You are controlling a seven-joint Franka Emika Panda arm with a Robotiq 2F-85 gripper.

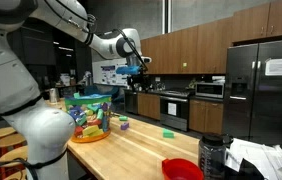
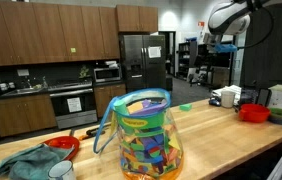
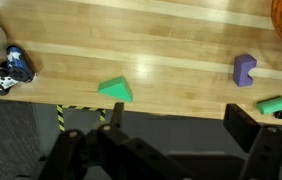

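My gripper hangs high above the wooden table, open, with nothing between its fingers. In exterior view 1 the gripper (image 1: 139, 82) is well clear of the tabletop. A green triangular block (image 3: 115, 89) lies near the table edge, left of centre in the wrist view; exterior view 1 shows a green block (image 1: 168, 134) flat on the table. Off to the right in the wrist view are a purple block (image 3: 243, 70) and a green piece (image 3: 273, 105). A clear bag of colourful blocks (image 2: 149, 145) stands on the table.
A red bowl (image 1: 180, 170) and a black canister (image 1: 212, 153) stand on the table in exterior view 1. Exterior view 2 shows another red bowl (image 2: 63, 143), a white mug (image 2: 61, 171) and a grey-blue cloth (image 2: 29, 163). The middle of the table is largely bare.
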